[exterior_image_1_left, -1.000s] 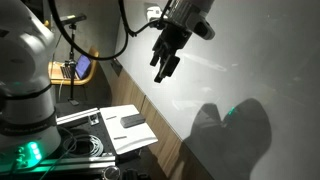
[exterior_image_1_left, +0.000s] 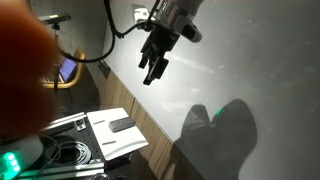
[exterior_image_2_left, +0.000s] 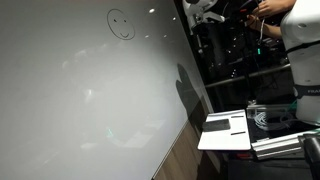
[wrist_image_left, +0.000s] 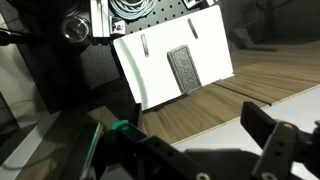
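Note:
A dark eraser-like block (wrist_image_left: 184, 69) lies on a white sheet or panel (wrist_image_left: 222, 62) in the wrist view. Two thin pen-like items rest there too, one marker (wrist_image_left: 144, 44) near the left and another marker (wrist_image_left: 192, 27) above the block. High over this surface, beside the large whiteboard (exterior_image_1_left: 240, 60), hangs my gripper (exterior_image_1_left: 148, 73). Its fingers (wrist_image_left: 270, 150) stand wide apart along the bottom of the wrist view, with nothing visible between them. A smiley face (exterior_image_2_left: 120, 24) is drawn on the whiteboard in exterior view 2.
Coiled cable (exterior_image_2_left: 272, 120) lies beside the white panel near the robot's base. A wooden strip (wrist_image_left: 200, 115) runs between panel and whiteboard. A blurred orange shape (exterior_image_1_left: 28, 65) covers the left of exterior view 1. Someone's hands (exterior_image_2_left: 270, 10) show at the upper right of exterior view 2.
The orange blur has come into exterior view 1 at the left. That whole view has shifted slightly left and down. The gripper appears a little further left, still apart from the block.

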